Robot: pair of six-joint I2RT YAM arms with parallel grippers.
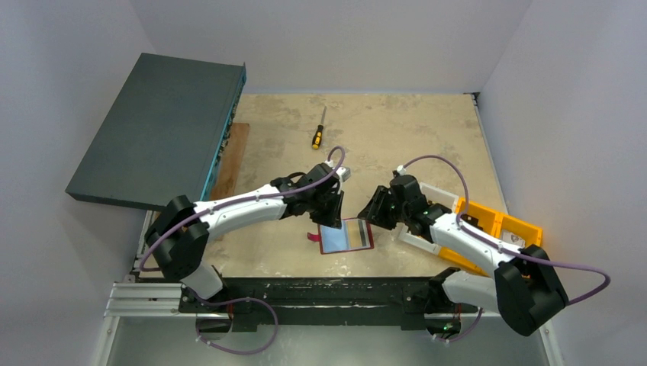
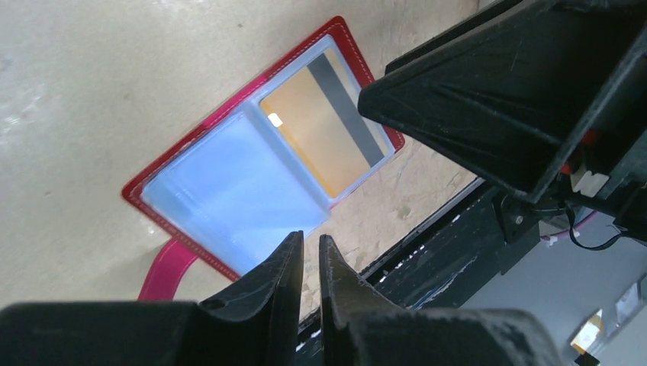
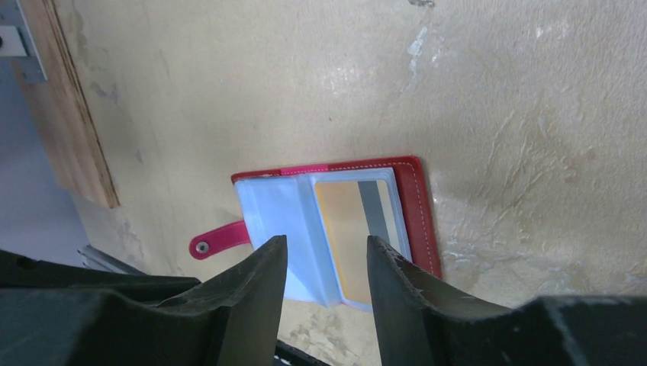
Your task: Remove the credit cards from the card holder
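The card holder (image 1: 333, 237) lies open on the table, red-edged with a pink strap, pale blue leaves and a tan card with a dark stripe (image 2: 324, 130) showing in it. My left gripper hangs over the holder's left part in the top view; its fingertips look slightly apart, nothing seen between them. My right gripper is above the holder's right part, fingers apart, with the holder visible beyond the gap and nothing gripped.
A screwdriver (image 1: 318, 133) lies behind. Orange and white bins (image 1: 519, 227) stand at the right, a large dark panel (image 1: 152, 126) at the left over a wooden board. The back of the table is mostly clear.
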